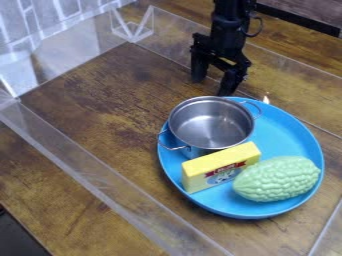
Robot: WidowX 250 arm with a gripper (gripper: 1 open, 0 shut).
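Note:
A black gripper (pixel 218 70) hangs at the back centre, low over the wooden surface behind the pot; its dark fingers are open. A steel pot (pixel 211 124) with two handles sits on a blue round plate (pixel 291 131). In front of the pot lie a yellow box (pixel 219 168) and a pale green bumpy oval object (pixel 278 180), both on the plate.
Clear plastic walls (pixel 62 156) border the wooden surface (pixel 94 110). The left part of the surface is empty. A white tiled area (pixel 34 20) is at the upper left.

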